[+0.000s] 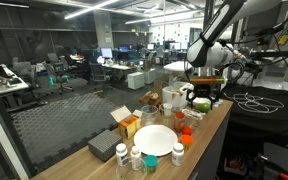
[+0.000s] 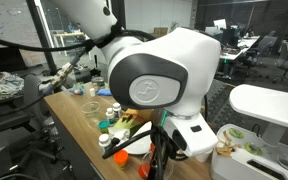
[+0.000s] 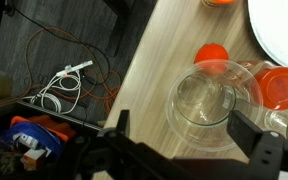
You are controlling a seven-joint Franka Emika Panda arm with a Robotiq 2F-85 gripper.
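A clear glass container (image 3: 199, 115) stands on the wooden table below my open gripper in the wrist view. Its round rim lies between the two fingers as seen from above, nearer the right one, and nothing is gripped. Exterior view 1 has the gripper (image 1: 203, 98) pointing down over the right part of the table. From the other side, in exterior view 2, the big white arm (image 2: 169, 75) hides much of the table, and the gap between the fingers is hard to make out.
Beside the glass are a red round item (image 3: 212, 53), a translucent red container (image 3: 279, 88) and a white plate (image 3: 281, 25). Bottles (image 1: 136, 157), an orange box (image 1: 129, 127) and a dark box (image 1: 103, 145) occupy the left part. The table drops off toward cables (image 3: 69, 85).
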